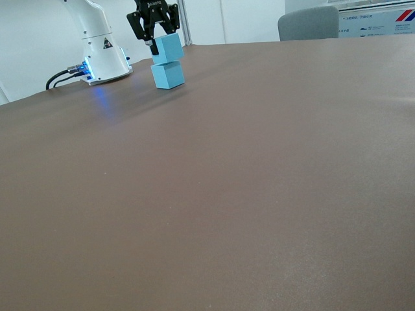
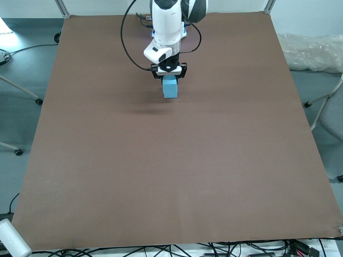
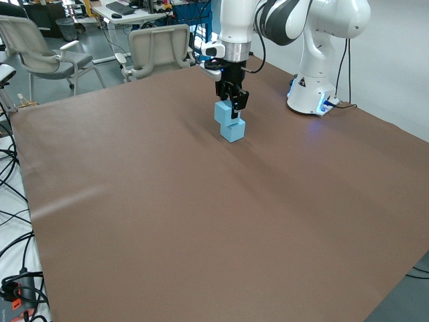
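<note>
Two light blue cubes are stacked on the brown table (image 2: pixel 177 160). In the top view the upper cube (image 1: pixel 167 48) sits on the lower cube (image 1: pixel 168 76), with my black gripper (image 1: pixel 162 35) around its upper part, fingers at its sides. The right view shows the same stack, the upper cube (image 3: pixel 223 113) partly behind the gripper and the lower cube (image 3: pixel 232 132) below it. In the left view only one blue face (image 2: pixel 170 87) shows under the gripper. Whether the fingers press on the cube is unclear.
The rest of the brown tabletop is bare. Chairs stand beyond its edges, such as the grey chair (image 1: pixel 308 24). Cables (image 2: pixel 230 249) and equipment lie along one edge, outside the open work surface.
</note>
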